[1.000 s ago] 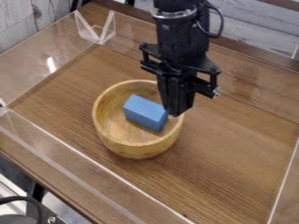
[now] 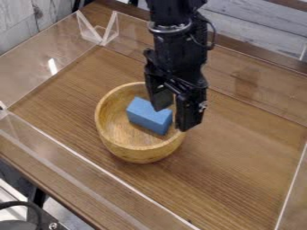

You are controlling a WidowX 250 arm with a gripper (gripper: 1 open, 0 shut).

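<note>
A blue block [image 2: 149,117] lies in a round wooden bowl [image 2: 120,139] at the middle left of the table. The black robot arm [image 2: 168,45] hangs from the top centre. Its gripper [image 2: 173,110] is over the bowl's back right, near the block, with its fingers apart and open; nothing shows held between them.
The wooden tray or table [image 2: 234,171] is clear to the right and front. Low walls edge it at the back and left, with a small white object at the upper left. A black cable runs at the lower left corner.
The gripper has moved down and slightly left toward the block, and its angle has changed. The block and bowl look unmoved.
</note>
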